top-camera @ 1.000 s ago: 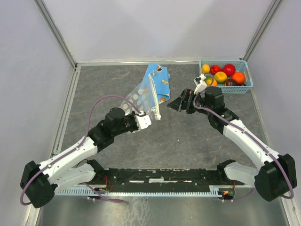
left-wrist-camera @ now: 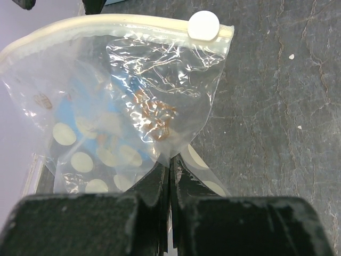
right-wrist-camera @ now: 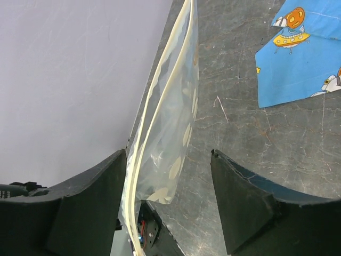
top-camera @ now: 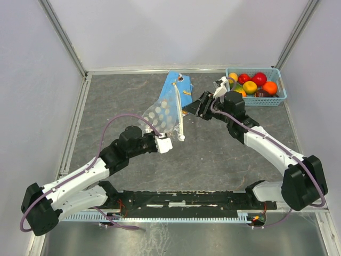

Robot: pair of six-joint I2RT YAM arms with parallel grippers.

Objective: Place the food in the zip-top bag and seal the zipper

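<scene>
A clear zip top bag (top-camera: 164, 113) with pale dots hangs off the table, its cream zipper edge facing right. My left gripper is shut on the gathered film of the bag. In the left wrist view, a round white slider (left-wrist-camera: 203, 25) sits near one end of the zipper, and a brownish patch shows through the film, its nature unclear. My right gripper is part open, with the bag's zipper edge (right-wrist-camera: 152, 120) showing between and beyond its fingers. From above, my right gripper's tips point at the zipper edge, a small gap apart.
A blue basket (top-camera: 282, 85) of colourful fruit and vegetables stands at the back right. A blue patterned cloth (top-camera: 185, 96) lies on the table behind the bag. Bare grey table lies in front and to the left.
The right gripper has moved left, nearer the bag's zipper edge. The left gripper and the bag have shifted slightly right and toward the front.
</scene>
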